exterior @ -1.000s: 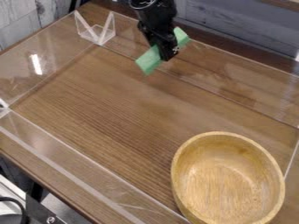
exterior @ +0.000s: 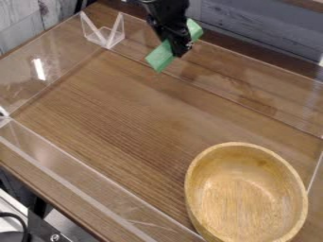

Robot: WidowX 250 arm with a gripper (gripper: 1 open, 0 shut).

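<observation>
My black gripper (exterior: 173, 36) is at the top centre of the camera view, shut on a mint-green object (exterior: 163, 57) that hangs tilted beneath it. The object looks flat or block-like. The fingertips are partly hidden behind or against it, and I cannot tell its height above the wooden surface.
A clear, angular holder (exterior: 104, 31) stands at the upper left. A large round tan bowl (exterior: 245, 191) sits at the lower right. Most of the wooden table (exterior: 120, 128) is bare. A dark cable lies at the bottom left corner.
The gripper and the green object in it have moved slightly up and to the left, away from the bowl.
</observation>
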